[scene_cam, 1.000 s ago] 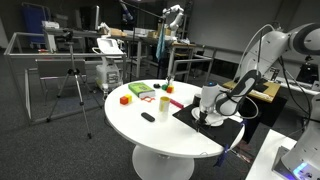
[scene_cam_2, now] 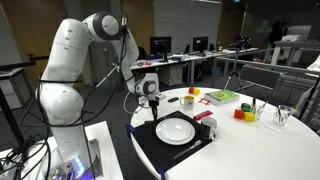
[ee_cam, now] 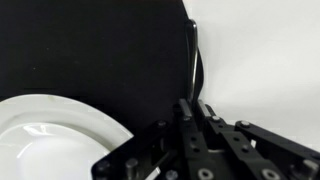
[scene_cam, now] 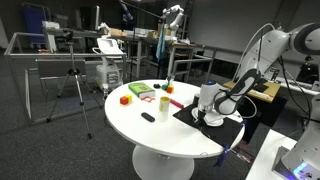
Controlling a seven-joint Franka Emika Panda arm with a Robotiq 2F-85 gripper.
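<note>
In the wrist view my gripper is shut on a thin silver utensil [ee_cam: 193,55]. The utensil points away from the fingers along the edge of a black placemat [ee_cam: 100,45]; whether it touches the mat I cannot tell. A white plate [ee_cam: 112,130] lies on the mat beside the gripper. From exterior view 2, the gripper [scene_cam_2: 156,119] hangs at the mat's far side, behind the plate [scene_cam_2: 175,129]. The gripper's fingers are too small to make out in exterior view 1, where the arm's wrist [scene_cam: 210,96] is over the mat.
Another utensil [scene_cam_2: 187,153] lies on the mat's opposite side. A white mug [scene_cam_2: 209,127] stands just off the mat. Colored blocks [scene_cam: 126,99], a green box [scene_cam: 141,87] and a dark object [scene_cam: 148,117] sit elsewhere on the white table, with bare surface between.
The arm and gripper have shifted slightly leftward in exterior view 1. Other objects on the table appear unmoved.
</note>
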